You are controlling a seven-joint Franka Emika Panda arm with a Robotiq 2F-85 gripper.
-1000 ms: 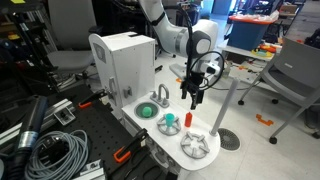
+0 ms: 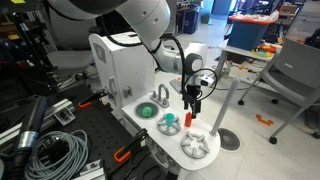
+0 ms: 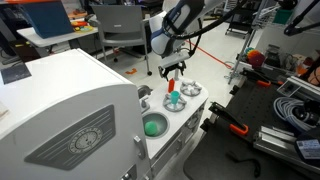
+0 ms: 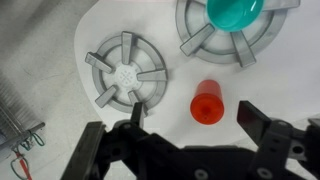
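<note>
A red cylinder-like object stands upright on the white counter between two grey burners. My gripper is just above and behind it in exterior view 1. In the wrist view the red object's round top shows between the two wide-apart black fingers, a little beyond their tips. The gripper is open; whether a finger touches the object cannot be told. A teal cup rests on one burner, and the other burner is bare.
On the counter, a grey sink with a faucet and a round green ball in it lies beside the burners. A tall white cabinet walls off one end. Near the bare burner, a grey post rises at the counter's edge.
The arm has come lower and reached further forward, bringing the gripper down close to the red object. Cup, red object and burners look unmoved.
</note>
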